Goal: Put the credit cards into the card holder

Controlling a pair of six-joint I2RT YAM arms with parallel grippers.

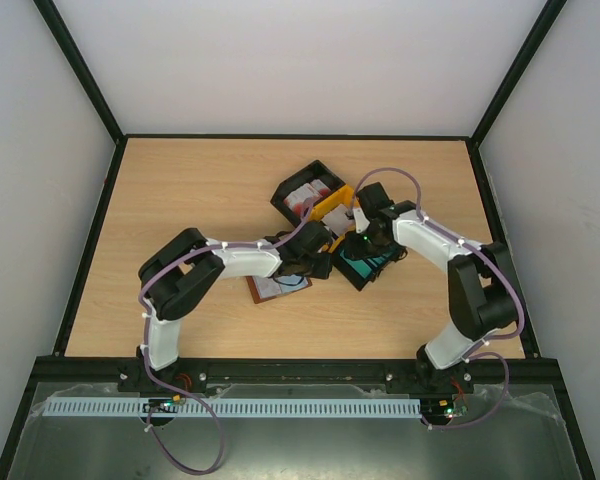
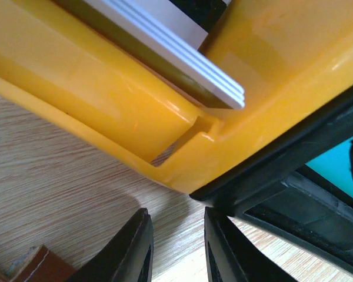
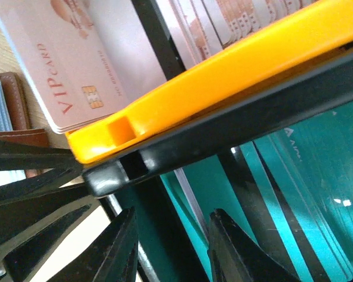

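The brown card holder [image 1: 270, 295] lies open on the table, partly under my left arm. In the top view my left gripper [image 1: 325, 262] is at the near corner where the yellow and black trays meet. Its fingertips [image 2: 144, 220] are a little apart beside that corner, and whether they pinch a tray edge is unclear. Teal cards [image 3: 312, 200] stand in the nearest black tray. Over this tray my right gripper is partly open, a thin card edge [image 3: 189, 194] showing between its fingers. Pinkish cards [image 3: 82, 76] fill the yellow tray [image 3: 223, 61].
Behind the yellow tray, a black tray [image 1: 281, 191] holds pink and red cards [image 1: 310, 193]. The trays run in a diagonal row. Both grippers are close together at the near tray. Bare table [image 1: 180, 190] spreads to the left.
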